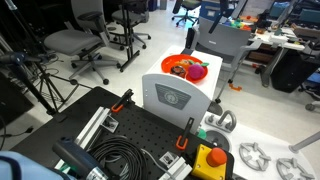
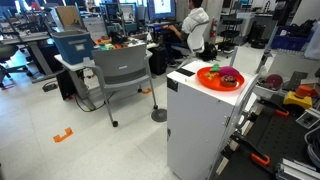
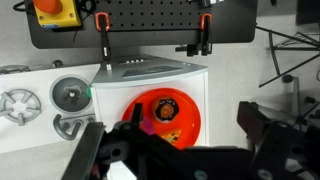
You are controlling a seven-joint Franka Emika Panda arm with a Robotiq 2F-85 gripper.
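An orange-red plate (image 1: 170,60) rests on top of a white cabinet-like stand (image 1: 172,92). On it lie a pink-purple item (image 1: 197,72) and some smaller green and dark pieces. Looking down in the wrist view, the plate (image 3: 190,112) holds a dark round piece (image 3: 167,108), while pink (image 3: 148,127) shows near its left side, partly behind a finger. My gripper is open above the plate, its dark fingers spread wide and apart, with nothing held between them. In exterior view 2 the same plate (image 2: 206,79) and purple item (image 2: 230,72) sit at the stand's top.
A toy sink (image 3: 69,94) and stove burners (image 3: 20,105) lie beside the stand. A yellow box with a red button (image 1: 212,160) stands on the dark perforated table (image 1: 150,132), near coiled black cable (image 1: 118,158). Chairs (image 2: 123,75) occupy the floor behind.
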